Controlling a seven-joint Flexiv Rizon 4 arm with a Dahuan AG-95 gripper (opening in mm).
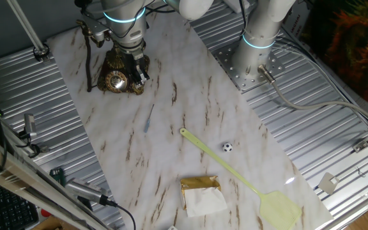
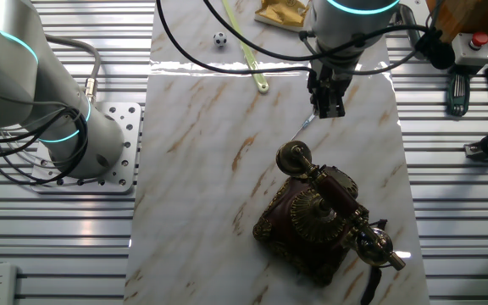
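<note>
An ornate vintage telephone (image 1: 116, 81) stands at the far end of the marble-patterned table, its round dial facing the table's middle. Seen from the other side, the telephone (image 2: 312, 220) has its handset (image 2: 340, 199) lying across the top. My gripper (image 1: 142, 80) points downward, overlapping the telephone's right side in the first exterior view. In the second view the gripper (image 2: 330, 110) appears apart from the phone, above the table on its dial side. Its fingers are dark and small, so I cannot make out a gap or anything held. A thin screwdriver (image 1: 148, 120) lies near it.
A yellow-green fly swatter (image 1: 225, 166) lies diagonally across the table, with a small soccer ball (image 1: 227, 147) beside its handle. A gold and white packet (image 1: 202, 197) rests nearby. Bare tabletop (image 2: 202, 169) lies between the robot base (image 2: 100, 148) and the telephone.
</note>
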